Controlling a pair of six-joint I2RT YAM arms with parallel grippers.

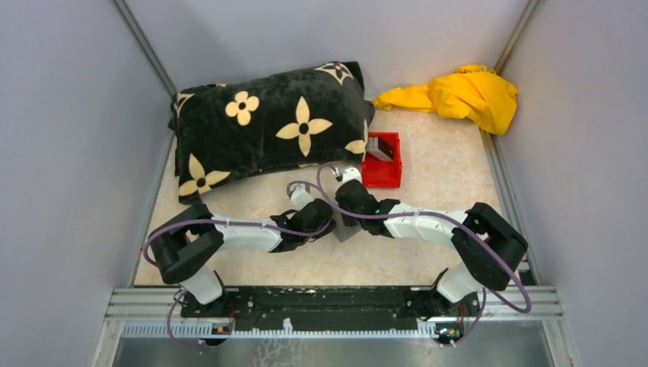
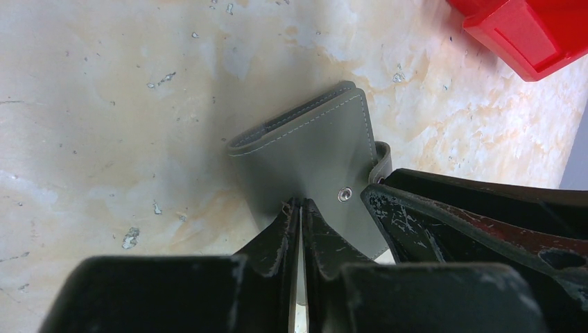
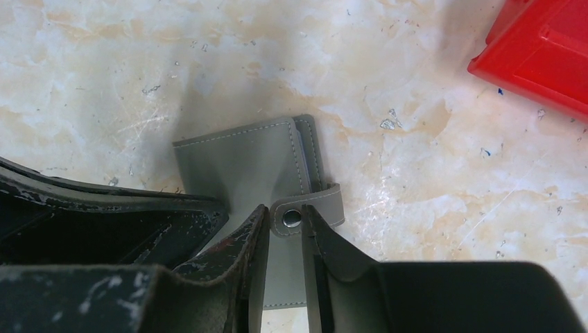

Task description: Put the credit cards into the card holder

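The grey card holder (image 2: 298,149) lies on the table, mostly hidden under both arms in the top view. In the left wrist view its strap (image 2: 381,163) curls up from the edge, while a bare metal stud (image 2: 344,195) shows on the holder's face. My left gripper is shut over that face, nothing visible between its fingers. Partly open, my right gripper has its fingertips at either side of the strap's round snap (image 3: 292,218); whether they touch the strap cannot be told. The cards (image 1: 380,149) stand in a red box.
That red box (image 1: 382,177) sits behind and to the right of the holder. A black patterned pillow (image 1: 267,126) fills the back left, and a yellow cloth (image 1: 474,99) lies at the back right. Both grippers are close together; table to the right is free.
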